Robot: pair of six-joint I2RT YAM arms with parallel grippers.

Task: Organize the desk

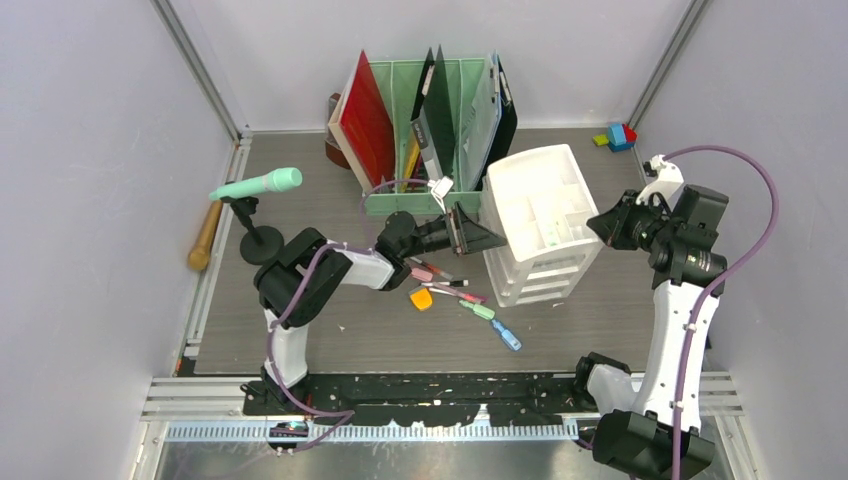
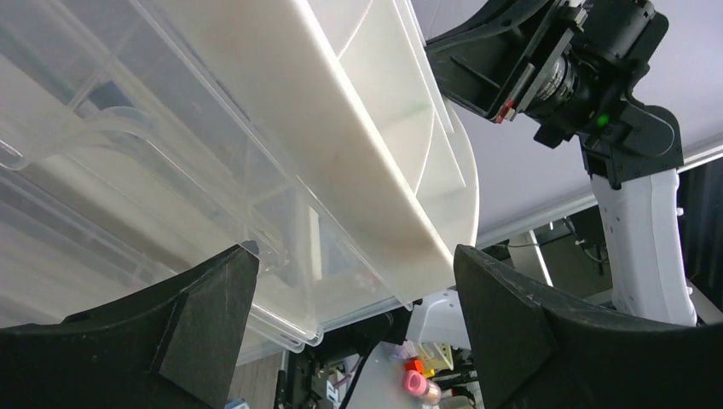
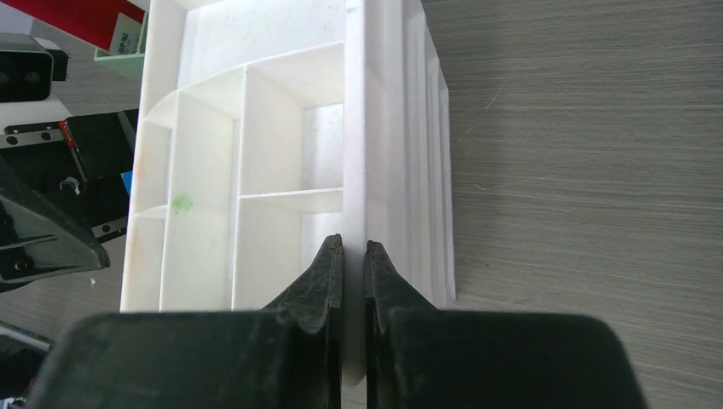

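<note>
A white drawer unit [image 1: 545,200] with a compartmented top stands right of center, slightly turned. In the right wrist view, my right gripper is shut on the thin upper rim [image 3: 355,153] of this unit. At the unit's left side is my left gripper [image 1: 488,238]; its fingers [image 2: 200,324] stand wide apart before the clear drawers [image 2: 162,170] in the left wrist view. Whether they touch the unit is unclear. Loose pens, a green marker [image 1: 478,310], a blue marker [image 1: 506,335] and an orange item [image 1: 421,298] lie left of the unit.
A green file rack [image 1: 385,204] holding folders stands at the back, close to the unit. Colored blocks [image 1: 620,137] sit in the back right corner. At left are a black stand [image 1: 262,244] with a mint-green cylinder [image 1: 262,183]. The front left desk is clear.
</note>
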